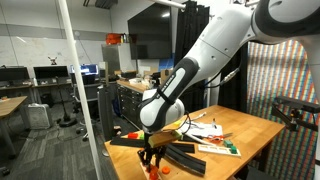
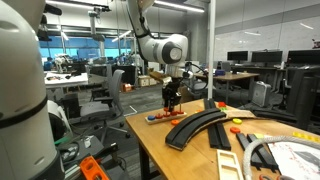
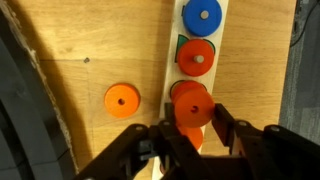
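Observation:
A narrow pale board (image 3: 168, 62) carries a row of round discs, seen in the wrist view. From the top come a blue disc (image 3: 202, 15) and a red-orange disc (image 3: 195, 57) on pegs. Lower down, my gripper is shut on an orange disc (image 3: 193, 107) with a hole in its middle. That disc looks closer to the camera than the row and overlaps another red disc (image 3: 184, 88) beneath it. Whether the two touch I cannot tell. Left of the board, a loose orange disc (image 3: 122, 100) lies flat on the table.
Dark curved track pieces (image 2: 198, 125) lie on the table beside the board. A white tray (image 2: 228, 163) and several small coloured pieces are farther along the wooden tabletop (image 1: 255, 130). The table's edge runs close to the board's right side in the wrist view.

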